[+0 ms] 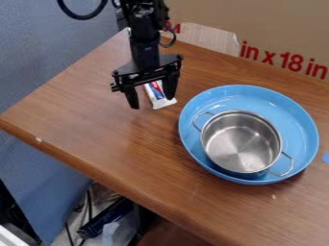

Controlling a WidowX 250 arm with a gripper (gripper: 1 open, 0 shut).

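My black gripper (152,96) hangs over the wooden table (103,135), lowered over a white, red and blue tube (160,99) that lies on the wood, partly hidden by the gripper. The fingers are apart, on either side of the tube; I cannot tell whether they touch it. To the right, a steel pot (240,144) with two handles sits in a light blue round tray (295,125).
A cardboard box (276,34) stands along the back, with a pale board (199,38) near it. The table's left edge drops away beside a blue-grey surface (45,48). The front left of the tabletop is clear.
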